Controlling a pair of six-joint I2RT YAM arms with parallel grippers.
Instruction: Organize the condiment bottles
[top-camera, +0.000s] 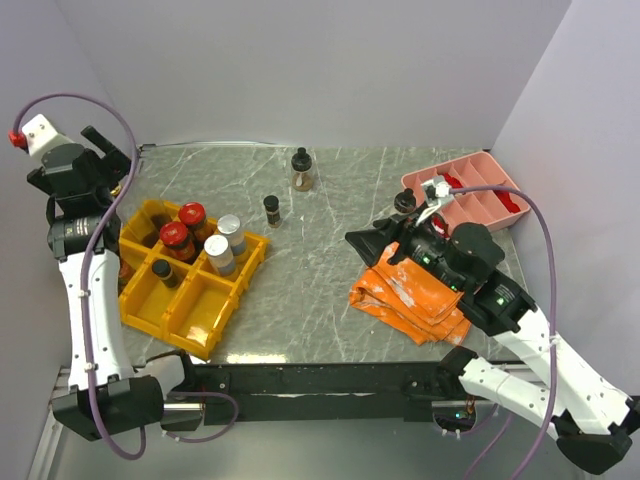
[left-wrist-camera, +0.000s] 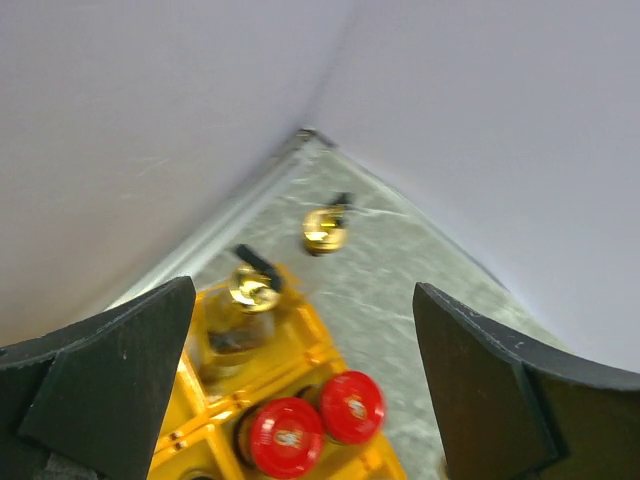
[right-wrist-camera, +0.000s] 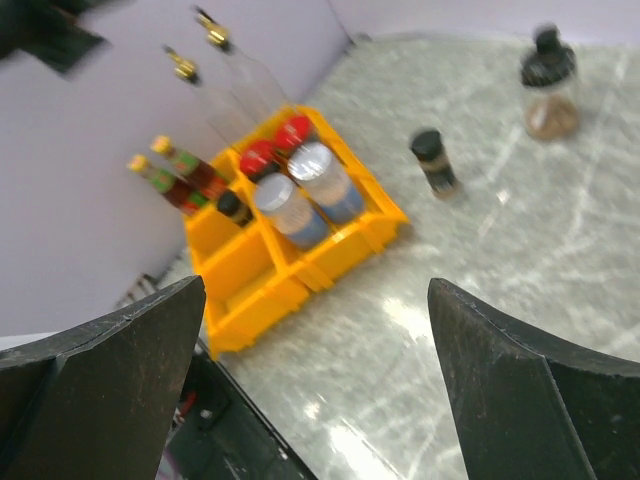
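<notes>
A yellow divided tray (top-camera: 205, 315) holds red-capped jars (top-camera: 176, 240), white-capped shakers (top-camera: 222, 258) and a small dark bottle (top-camera: 166, 275). My open left gripper (top-camera: 105, 150) is high at the back left; its wrist view shows a gold pourer bottle (left-wrist-camera: 255, 290) in the tray and another (left-wrist-camera: 325, 228) behind it. Two sauce bottles (right-wrist-camera: 180, 185) show at the tray's far side. A small black-capped bottle (top-camera: 272, 211) and a larger jar (top-camera: 302, 170) stand on the counter. My open right gripper (top-camera: 365, 238) hangs right of centre, empty.
A pink divided tray (top-camera: 478, 205) with red items sits at the back right, a dark-capped jar (top-camera: 404, 201) beside it. Orange cloth (top-camera: 400, 305) lies folded at the right. The counter's middle is clear; walls close in at back and sides.
</notes>
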